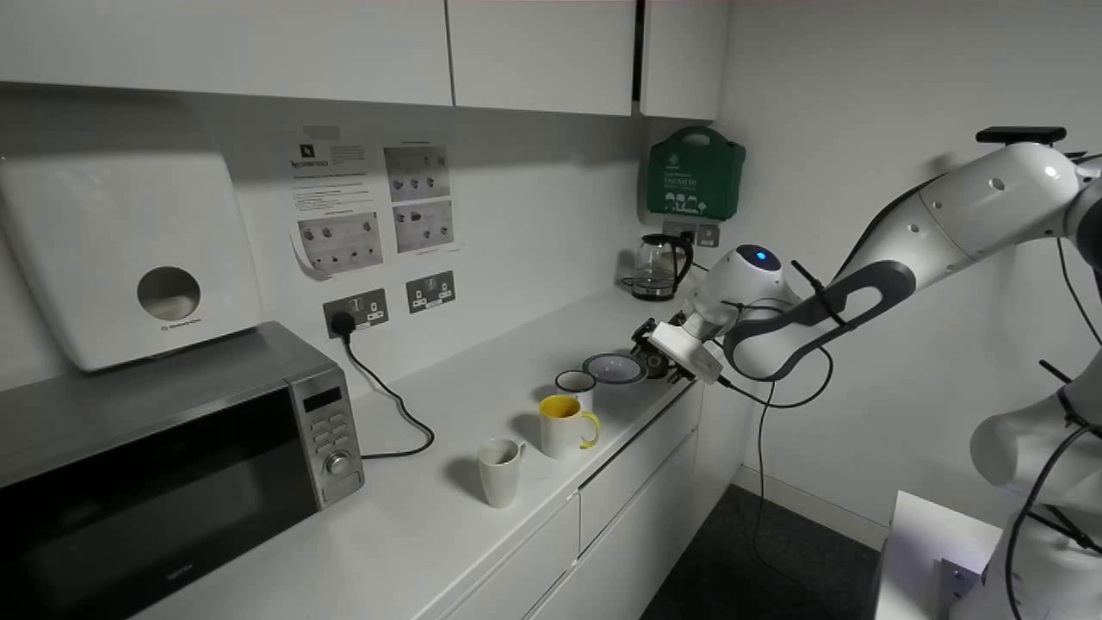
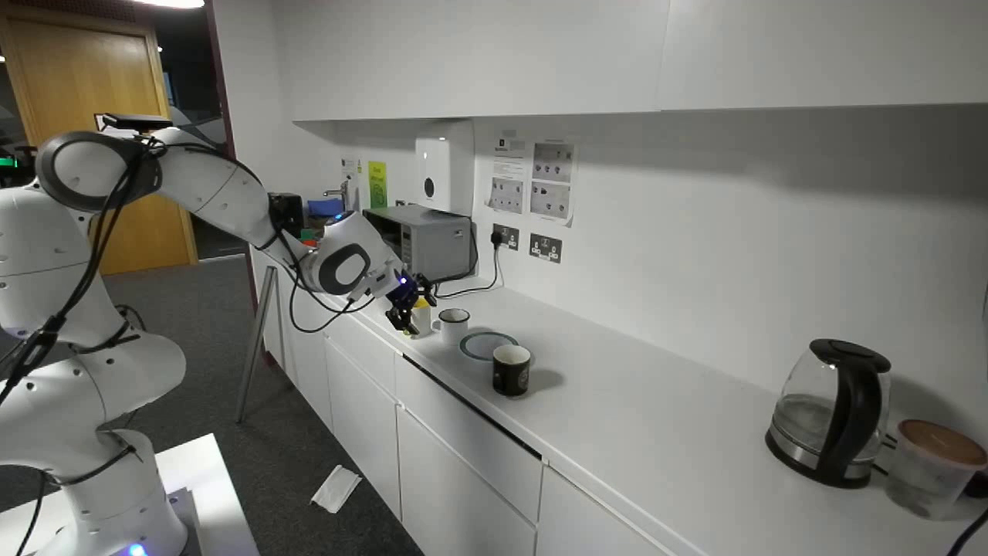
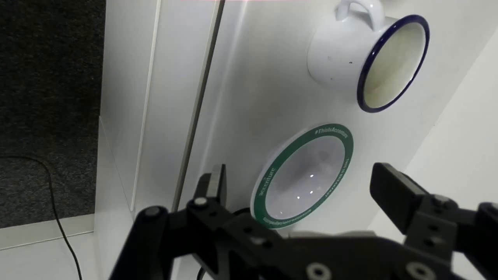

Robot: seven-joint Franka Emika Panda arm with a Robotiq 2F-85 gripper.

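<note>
My gripper is open, its two dark fingers wide apart with nothing seen held between them. Beyond them in the wrist view lies a shallow bowl (image 3: 305,177) with a green lettered rim. A white enamel mug (image 3: 343,53) with a dark blue rim stands past the bowl. In the second exterior view, a black mug (image 2: 511,372) stands upright beside the bowl (image 2: 488,346). From the first exterior view the gripper (image 1: 661,351) overlaps the black mug, largely covering it; whether they touch, I cannot tell.
A yellow-lined mug (image 1: 559,434) and a plain white mug (image 1: 500,475) stand nearer the microwave (image 1: 196,413). The glass kettle (image 2: 824,417) and a lidded container (image 2: 931,472) occupy the counter's other end. Between kettle and black mug, the counter (image 2: 639,417) is clear.
</note>
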